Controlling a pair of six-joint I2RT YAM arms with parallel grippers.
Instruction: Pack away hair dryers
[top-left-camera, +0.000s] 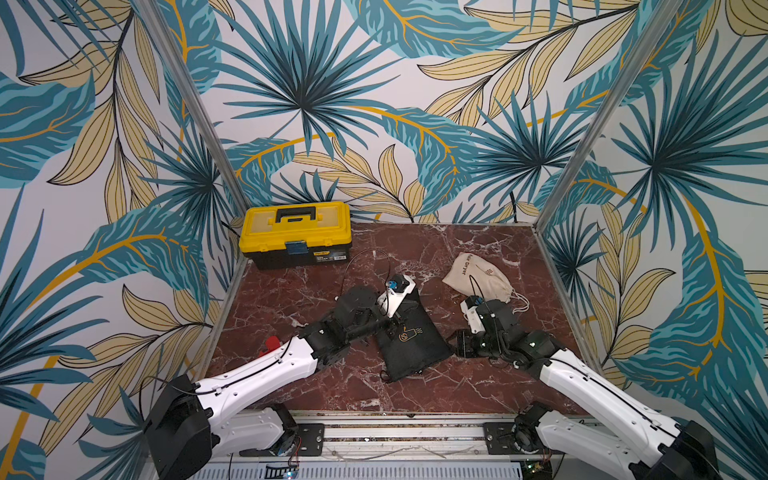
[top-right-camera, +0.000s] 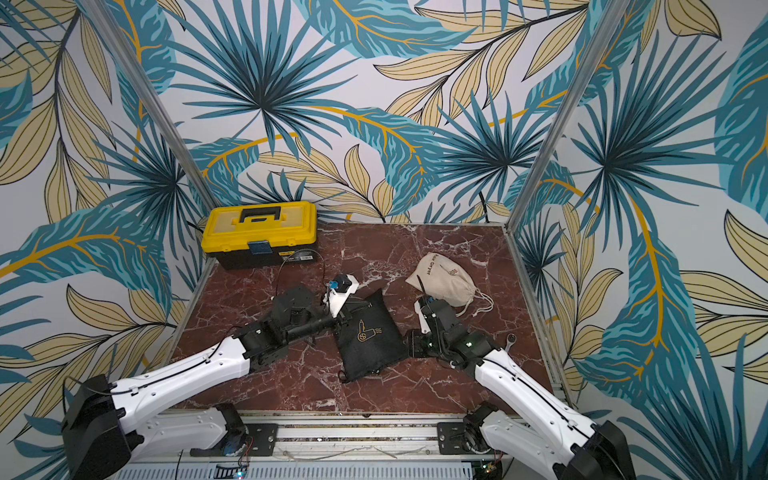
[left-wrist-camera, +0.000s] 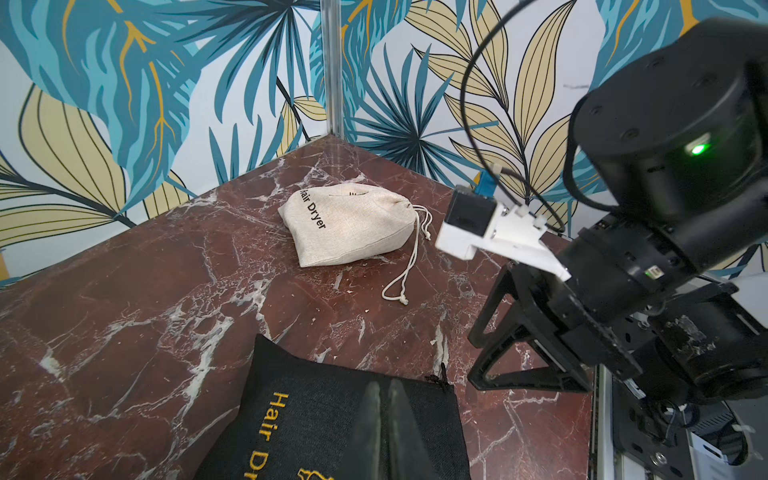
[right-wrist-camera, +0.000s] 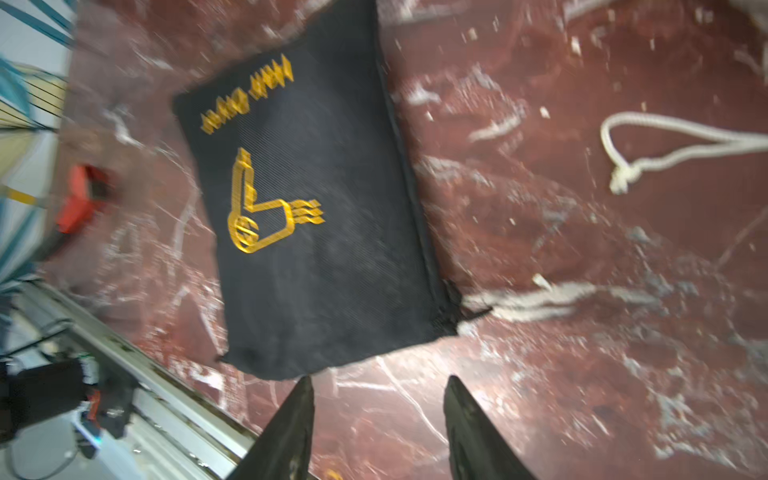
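Note:
A black hair dryer bag (top-left-camera: 412, 348) with yellow emblem and lettering lies flat at table centre. My left gripper is shut over its upper part, with nothing clearly held between the fingertips. My right gripper stands open just beyond the bag's right edge, nothing between its fingers. A cream drawstring bag (top-right-camera: 444, 280) printed "Hair Dryer" lies at back right, its cords loose on the table.
A yellow and black toolbox (top-left-camera: 296, 232) stands at back left. A red object (right-wrist-camera: 84, 192) is near the left side, partly behind my left arm in the top left view. The marble table (top-right-camera: 240, 296) has bare areas around the bags.

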